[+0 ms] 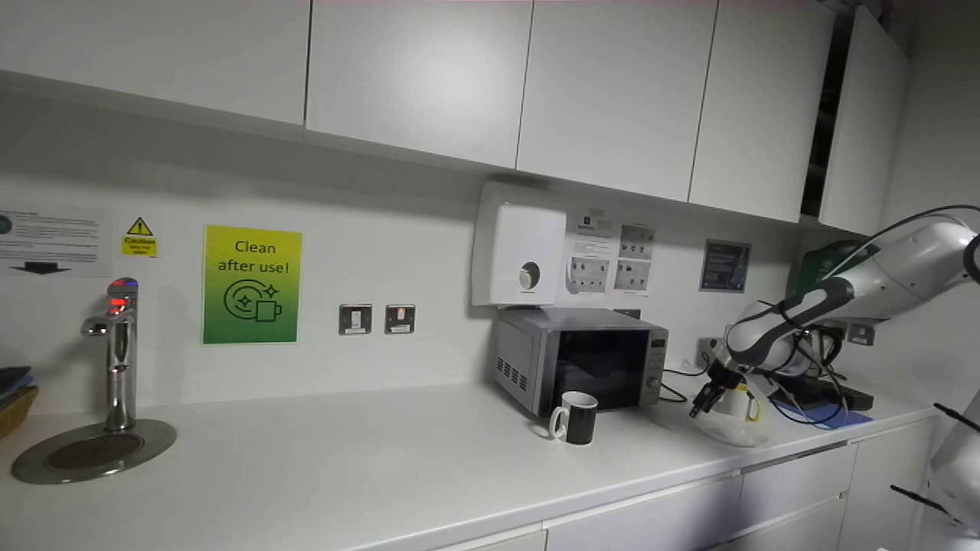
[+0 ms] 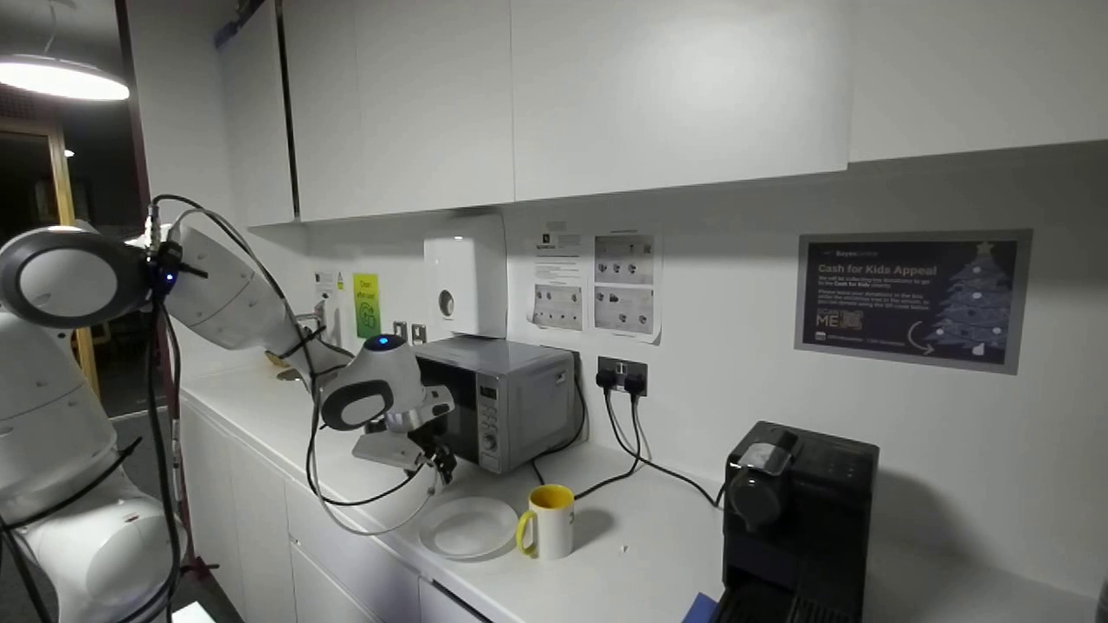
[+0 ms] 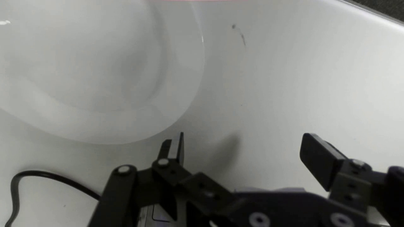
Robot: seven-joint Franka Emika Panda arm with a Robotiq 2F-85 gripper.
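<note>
Wide open and empty, my gripper is over bare counter just beside the rim of a white plate [image 3: 181, 72] in the wrist view. In exterior view 2 the gripper [image 2: 444, 469] hangs above the counter between the microwave [image 2: 509, 400] and the plate [image 2: 467, 528]. A white mug with a yellow inside [image 2: 552, 519] stands upright at the plate's right side. Exterior view 1 has a black and white mug [image 1: 579, 419] upright before the microwave, left of my gripper [image 1: 700, 404].
A black coffee machine [image 2: 800, 519] stands on the counter to the right. Black cables [image 2: 649, 457] run from the wall sockets. A tap [image 1: 119, 358] is at the far left, and the counter [image 1: 349, 459] between it and the black and white mug is clear.
</note>
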